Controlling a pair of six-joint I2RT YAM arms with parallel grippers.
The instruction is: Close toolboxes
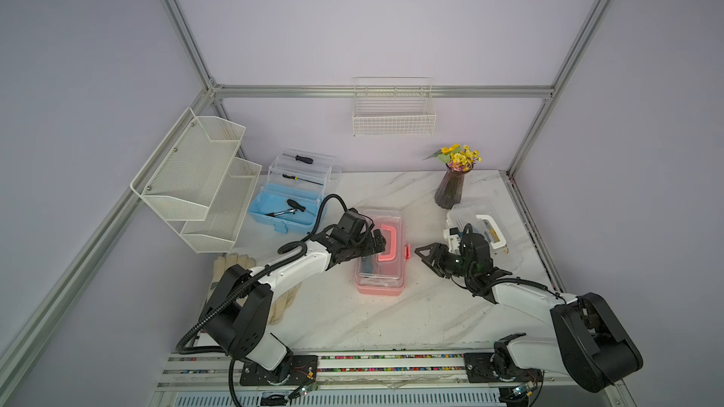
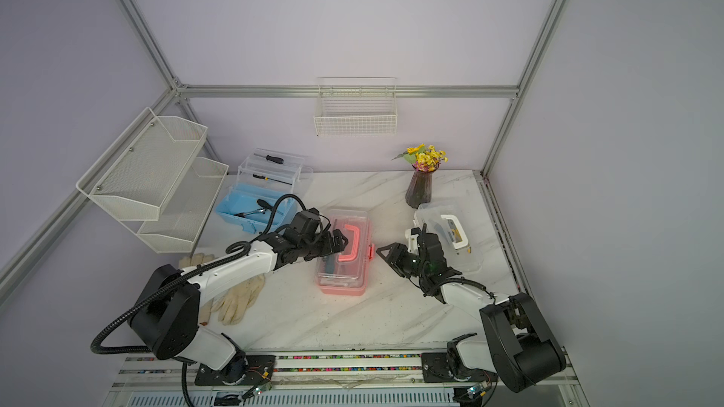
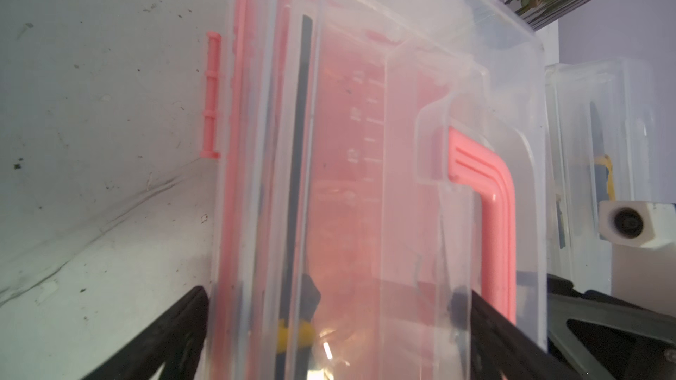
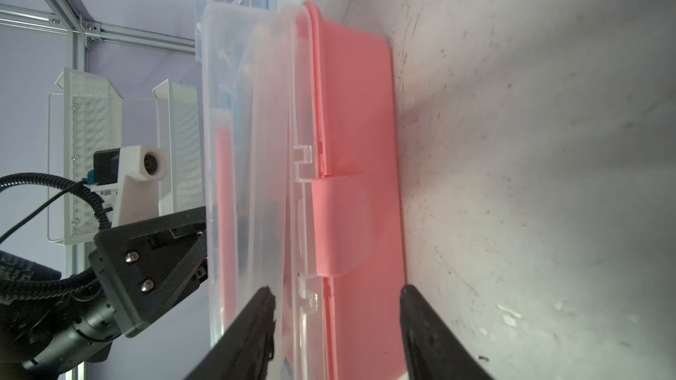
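Observation:
The pink toolbox (image 1: 381, 282) lies mid-table under its clear lid (image 3: 352, 133), which is down over the base and has a pink handle (image 3: 493, 204). A pink latch (image 4: 343, 225) on its right side reaches down over the base wall; I cannot tell whether it is clipped. A pink hinge (image 3: 211, 95) sticks out on the opposite side. My left gripper (image 1: 381, 241) is over the lid, fingers open. To the right of the box, apart from it, my right gripper (image 2: 383, 254) is open with nothing between its fingers. Far left, the blue toolbox (image 1: 264, 207) stands open with tools inside.
A clear toolbox (image 1: 513, 260) with a white handle lies at right, partly behind my right arm. Behind it stands a flower vase (image 1: 450, 190). Gloves (image 2: 240, 297) lie by my left arm. White wire shelves (image 1: 196, 169) hang at left; the front middle of the table is bare.

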